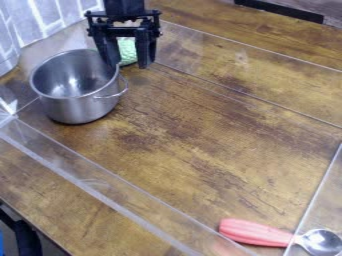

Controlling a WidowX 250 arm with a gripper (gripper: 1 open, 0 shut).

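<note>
A black gripper (127, 50) hangs at the top left, its two fingers apart and pointing down, just behind the steel pot (75, 99). A pale green cloth or sponge (128, 48) lies on the table behind and between the fingers; whether they touch it cannot be told. A pink-handled spoon (261, 232) lies at the front right.
Clear plastic walls run along the sides of the wooden table (214, 130), whose middle is bare. A pale curtain (34, 30) is at the back left.
</note>
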